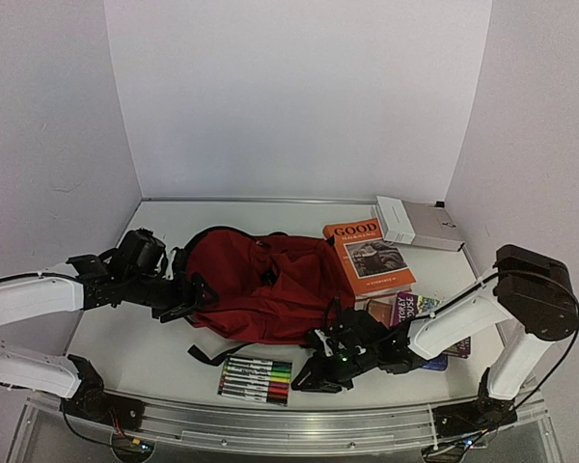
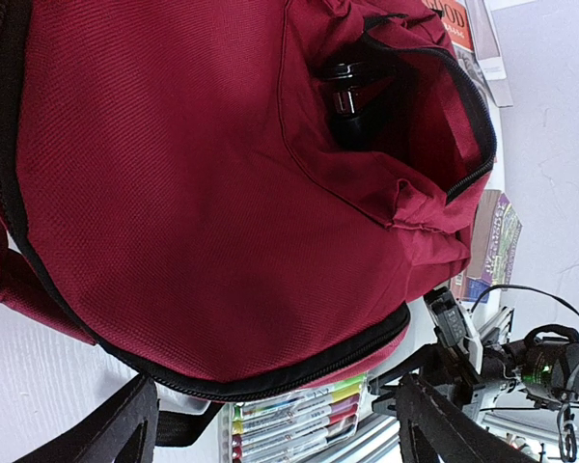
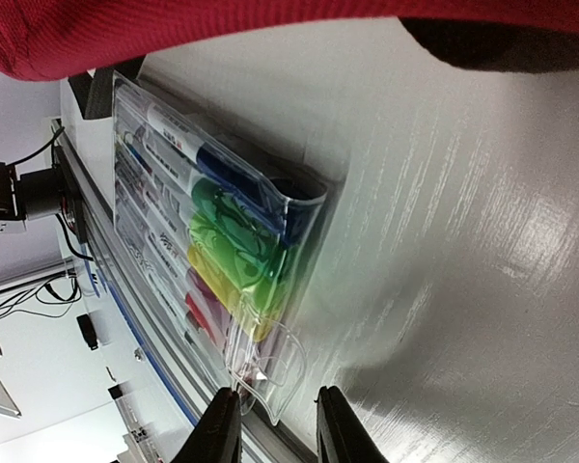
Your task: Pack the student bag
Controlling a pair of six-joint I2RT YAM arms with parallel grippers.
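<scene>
The red bag [image 1: 261, 280] lies in the middle of the table. A dark object with a clear section [image 2: 345, 101] shows inside its opening in the left wrist view. In front of the bag lies a clear pack of colored markers [image 1: 255, 380], flat on the table. My left gripper [image 1: 185, 294] is at the bag's left side; its fingers [image 2: 106, 424] are wide apart by the bag's zipped edge. Just right of the marker pack is my right gripper [image 1: 307, 371]. Its fingers [image 3: 217, 429] stand a little apart, close to the pack's clear end flap [image 3: 270, 371], with nothing visibly held.
An orange book [image 1: 372, 260] lies right of the bag, with a white box [image 1: 396, 220] and a grey box [image 1: 434, 227] behind it. Several smaller books [image 1: 405, 307] are partly hidden under my right arm. A black strap [image 1: 212, 357] lies near the markers.
</scene>
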